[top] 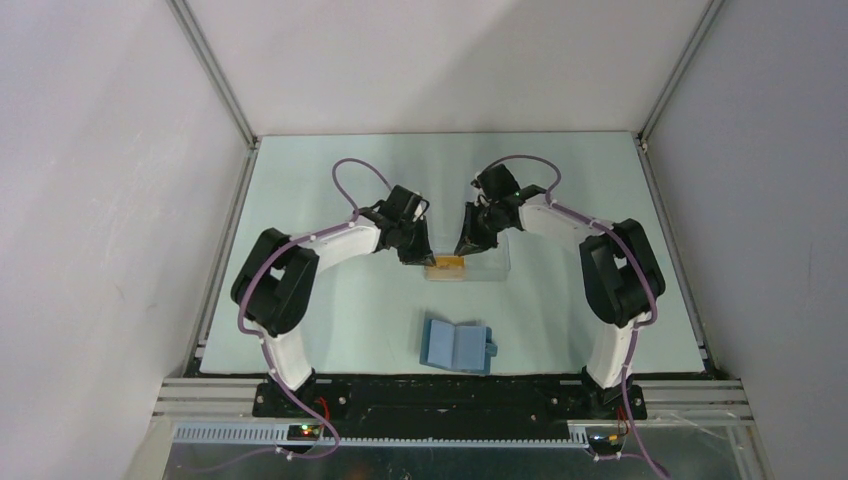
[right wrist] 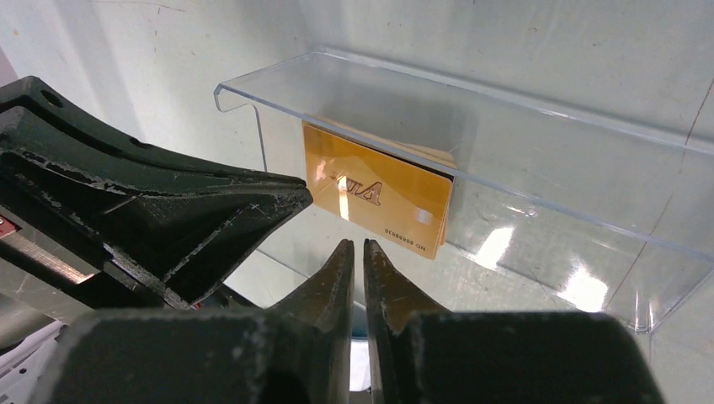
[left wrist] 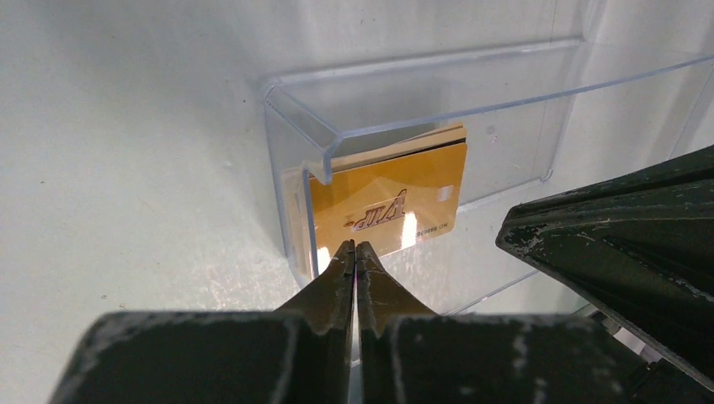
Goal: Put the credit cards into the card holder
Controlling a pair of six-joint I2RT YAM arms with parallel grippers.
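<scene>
Several gold cards (left wrist: 387, 198) lean in a loose stack at the left end of the clear plastic tray (right wrist: 539, 109). My left gripper is shut, its tips together with nothing between them; the cards lie outside its fingers, just beyond the tips in the left wrist view. My right gripper stands slightly open, a narrow gap between its fingertips and no card in it. It is close to the cards' right end. A blue folding case (top: 455, 346), spread open, lies towards the table's front edge.
The clear tray's thin walls and lip stand around the cards, hard to see in the top view. Both gripper tips are close together over it. The white table (top: 350, 320) is bare to either side of the blue case.
</scene>
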